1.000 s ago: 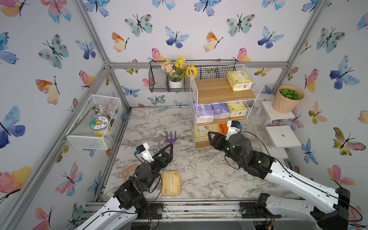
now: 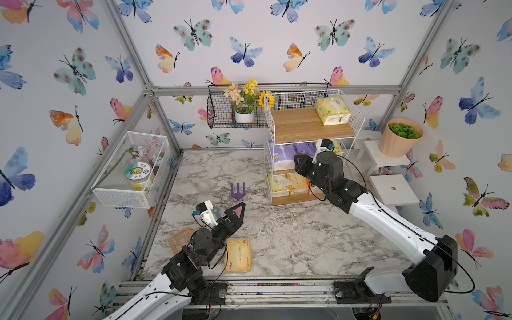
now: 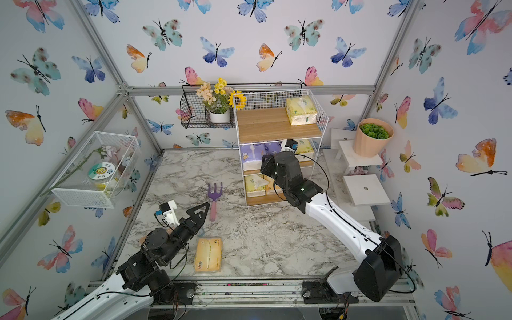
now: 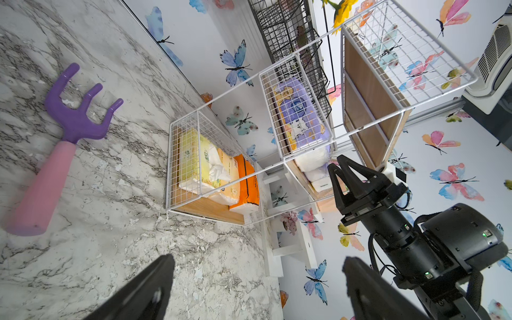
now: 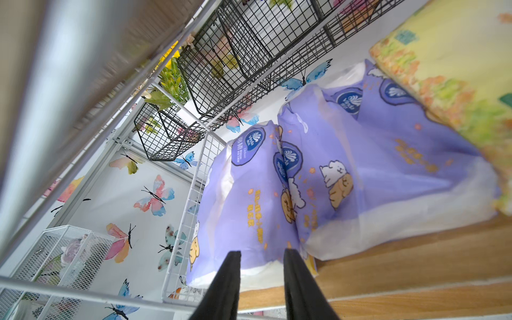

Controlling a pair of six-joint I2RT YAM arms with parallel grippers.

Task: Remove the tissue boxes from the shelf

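Observation:
The white wire shelf has wooden boards. Its top holds one yellow-green tissue pack. On the middle board, purple packs sit beside a yellow floral pack. The bottom level carries a yellow pack and an orange pack. My right gripper is at the middle level, fingers a little apart, before the lower front of the left purple pack; no grip on it is clear. My left gripper stands open over the table, empty.
An orange-yellow pack lies on the table near the front edge. A purple-tined fork lies further back. White steps and a planter flank the shelf's right. The table's middle is clear.
My right gripper has risen from the bottom level to the middle level, now covering part of the packs in the top left view. The left gripper has shifted and turned slightly, staying empty.

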